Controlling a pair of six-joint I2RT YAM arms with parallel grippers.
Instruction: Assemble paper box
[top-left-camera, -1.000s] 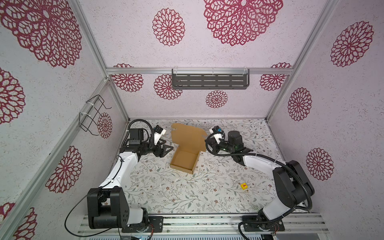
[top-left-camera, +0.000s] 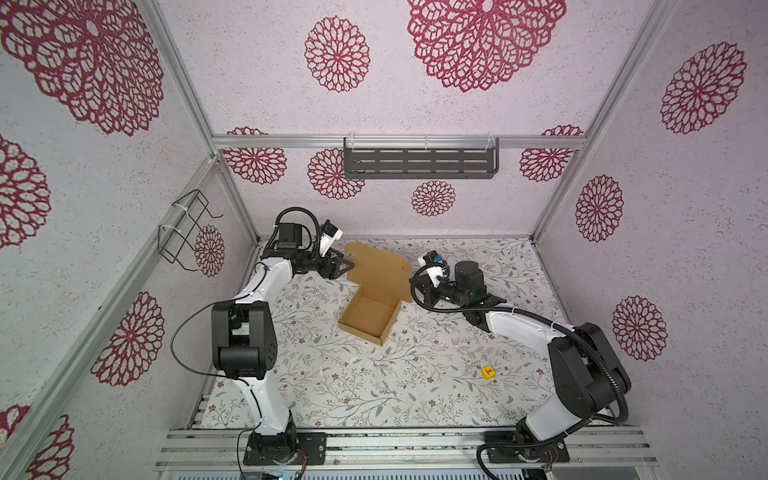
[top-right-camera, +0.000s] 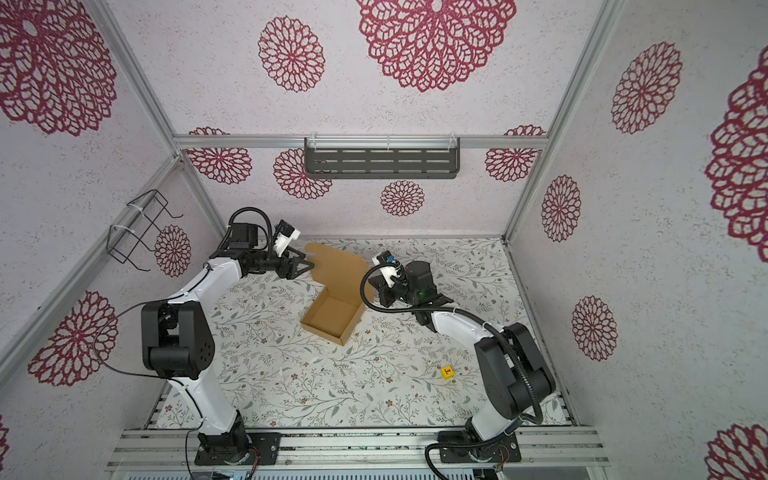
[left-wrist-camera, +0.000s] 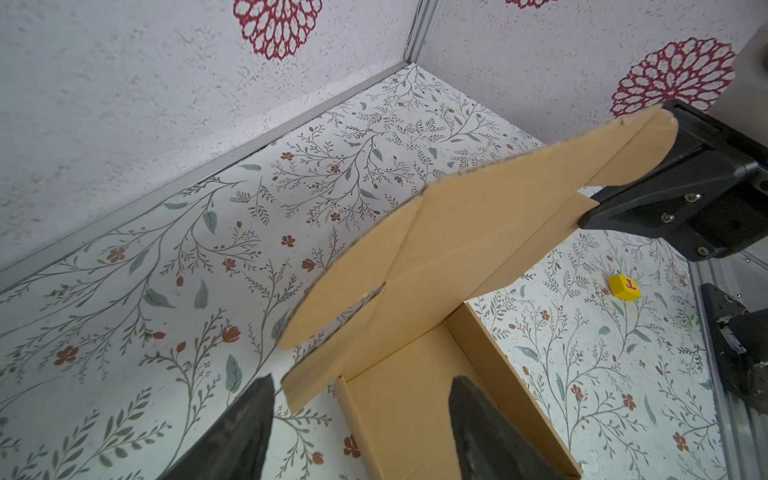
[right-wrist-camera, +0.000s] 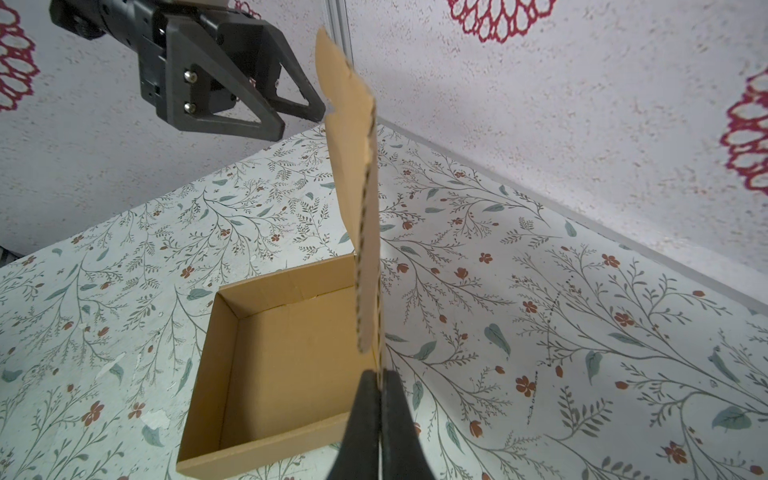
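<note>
The brown paper box stands on the table with its tray open at the top. Its lid rises from the back edge, flaps spread out. My right gripper is shut on the thin side flap of that lid, at the lid's right side. At the opposite side, my left gripper is part open with nothing held; the lid's left flap end shows beyond its fingers. In the right wrist view the left fingertips come close to the lid's far edge; whether they touch it I cannot tell.
A small yellow block lies at the front right. A grey shelf hangs on the back wall, and a black wire rack is on the left wall. The table in front of the box is clear.
My left gripper has moved back, from the tray's left side to the lid's left edge. The right gripper has stayed at the lid. Box and lid have shifted only slightly.
</note>
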